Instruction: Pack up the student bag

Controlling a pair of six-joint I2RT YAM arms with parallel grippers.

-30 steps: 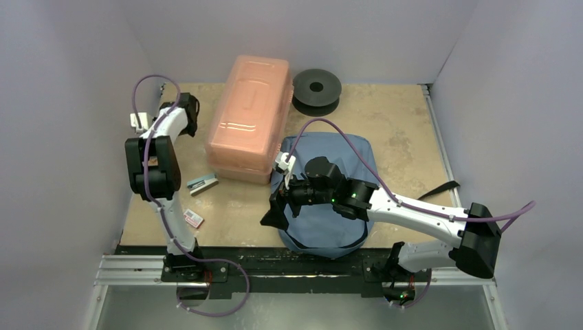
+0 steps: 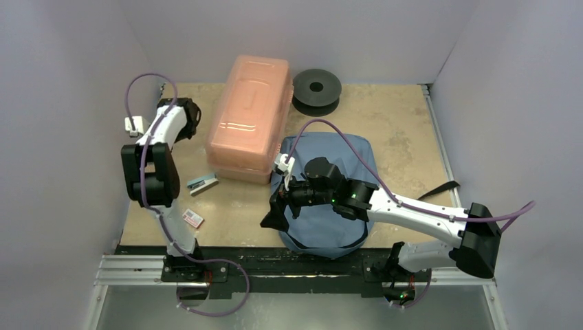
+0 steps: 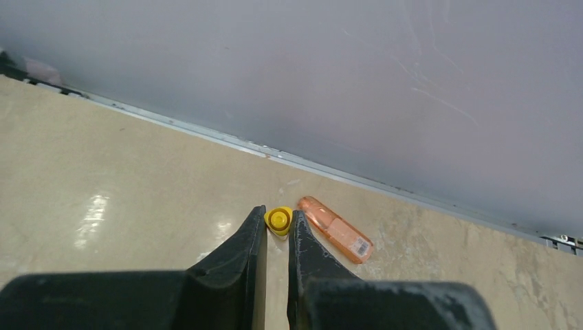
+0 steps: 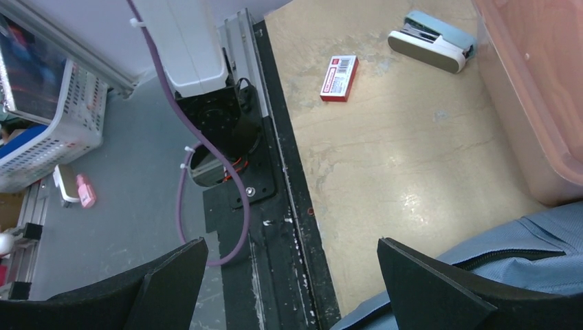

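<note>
My left gripper, at the table's left side in the top view, is shut on a small yellow item [image 3: 278, 218]. An orange object with a label [image 3: 340, 234] lies behind it by the wall. A blue bag [image 2: 323, 234] lies at the front centre, with my right gripper open above its left part, nothing between the fingers. A stapler [image 2: 203, 184] and a red-and-white box [image 2: 194, 218] lie on the left part of the table.
A large pink plastic case [image 2: 249, 117] and a black spool [image 2: 316, 93] stand at the back. A black strap [image 2: 438, 190] lies at the right. The back right of the table [image 2: 399, 117] is clear.
The left arm has shifted slightly toward the left wall. The right arm has not moved.
</note>
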